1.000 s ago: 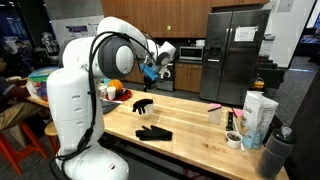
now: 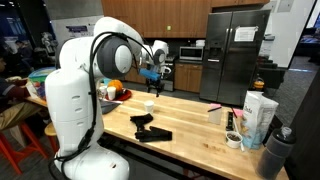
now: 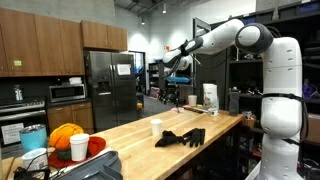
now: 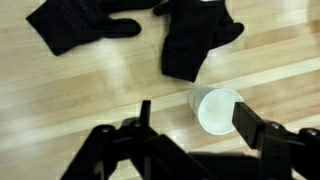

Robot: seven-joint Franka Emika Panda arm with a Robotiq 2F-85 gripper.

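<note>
My gripper hangs over the table with its fingers apart and nothing between them. Below it in the wrist view is a round white cup (image 4: pixel 215 110), nearer the right finger. Two black gloves lie flat on the wood: one glove (image 4: pixel 190 38) just beyond the cup, another glove (image 4: pixel 72 24) at the upper left. Exterior view 1 shows the white cup (image 2: pixel 149 106) upright behind the gloves, and the gripper (image 2: pixel 150 77) well above them.
A red tray (image 3: pixel 92 148) with an orange item and a white container sits at one end of the table. Toward the other end stand a white bag (image 2: pixel 257 118), a dark canister (image 2: pixel 275 153) and a small bowl (image 2: pixel 233 139). The table's middle is mostly clear.
One second ago a black glove was up near the white cup; now it lies on the table before the cup. The arm has moved a little.
</note>
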